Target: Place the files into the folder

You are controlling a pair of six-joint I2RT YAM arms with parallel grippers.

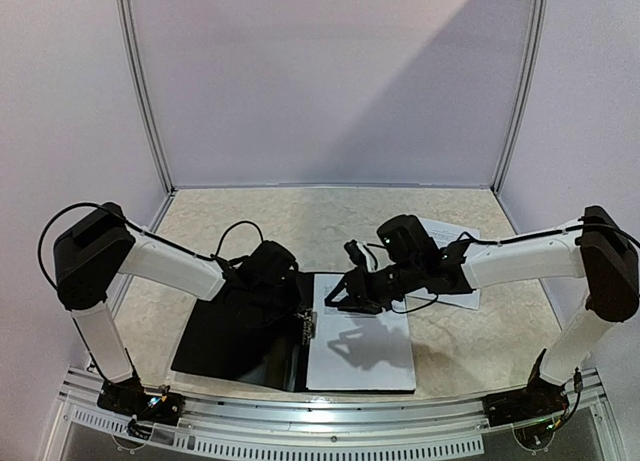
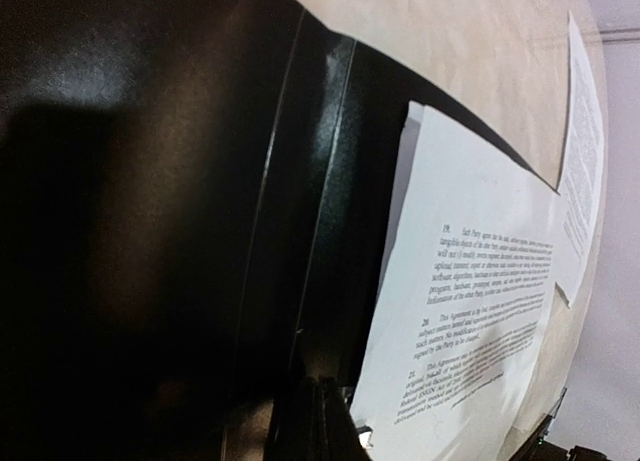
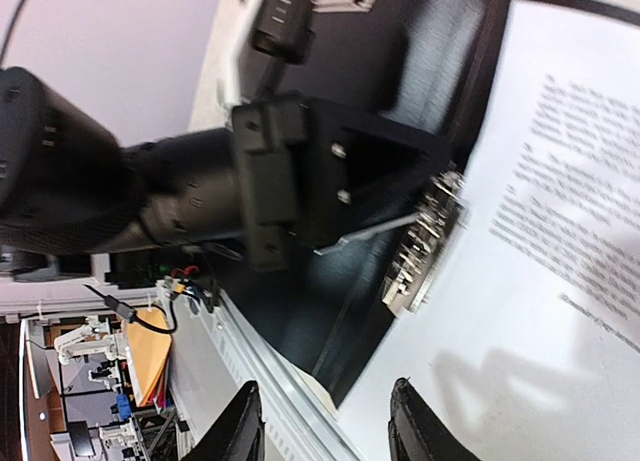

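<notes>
The black folder [image 1: 225, 346] lies spread on the table, white printed papers [image 1: 350, 369] on its right half. A metal clip [image 3: 425, 243] sits at the papers' left edge, by the spine. My left gripper is shut at the clip, with nothing visible between its fingers; in the right wrist view its dark tip touches or nearly touches the metal. Over the papers stands my right gripper, its two fingers parted and the gap between them empty. Whether the papers sit under the clip cannot be told.
Another printed sheet [image 1: 458, 236] lies on the table behind the right forearm, partly covered by it. The folder's front edge is close to the metal rail [image 1: 250, 411]. Behind the folder the table [image 1: 320, 221] is bare.
</notes>
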